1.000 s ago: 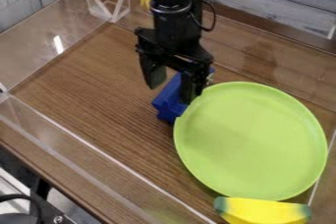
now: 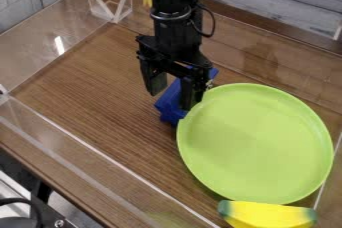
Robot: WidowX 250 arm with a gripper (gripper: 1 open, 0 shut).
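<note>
The black gripper [image 2: 171, 88] hangs from the arm at the centre, its fingers apart over a blue object [image 2: 170, 109], which it partly hides. A large light green plate [image 2: 254, 142] lies just right of the blue object, filling much of the right of the view. Whether the fingers touch the blue object cannot be told.
A yellow banana-like object [image 2: 267, 213] lies at the bottom right, below the plate. Clear plastic walls edge the wooden surface [image 2: 87, 102] along the left and front. The left part of the surface is bare.
The gripper has shifted very slightly over the blue object; otherwise the scene looks the same.
</note>
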